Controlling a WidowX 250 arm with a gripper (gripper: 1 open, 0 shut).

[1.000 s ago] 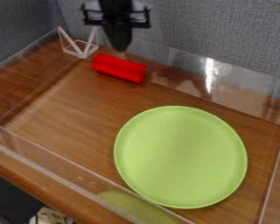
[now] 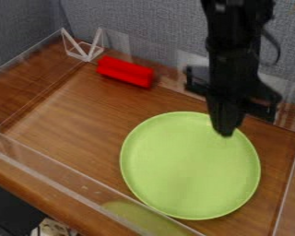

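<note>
My gripper (image 2: 224,115), a dark, blurred shape reaching down from the top right, hangs over the back part of a large light-green plate (image 2: 187,171). Whether its fingers are open or shut, and whether anything is between them, I cannot make out. A red block (image 2: 125,71) lies on the wooden surface toward the back left.
A white wire rack (image 2: 67,43) stands in the back left corner. Clear walls border the wooden surface (image 2: 70,120), which is bare on the left. A grey wall is behind.
My gripper has swept right and lower, from above the red block at the back to over the green plate. The block and plate have stayed in place.
</note>
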